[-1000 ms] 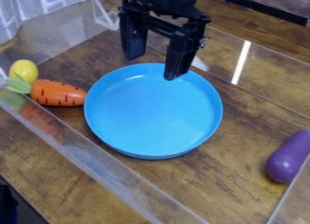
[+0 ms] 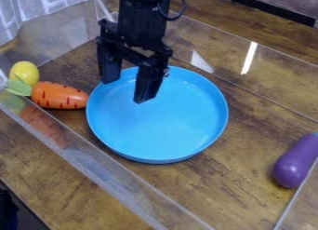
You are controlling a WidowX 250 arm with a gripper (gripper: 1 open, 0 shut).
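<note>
My black gripper (image 2: 132, 72) hangs over the back-left part of a round blue plate (image 2: 156, 122), its fingers spread open with nothing visible between them. An orange carrot (image 2: 59, 96) with a pale green top lies left of the plate. A yellow lemon (image 2: 22, 72) sits behind the carrot at the left. A purple eggplant (image 2: 296, 161) lies at the far right.
The wooden table (image 2: 236, 196) is bare between plate and eggplant and toward the back right. Clear transparent walls run along the left side and lower left.
My gripper has moved down and to the left, from above the back of the plate toward its left side. The plate, carrot, lemon and eggplant have stayed in place.
</note>
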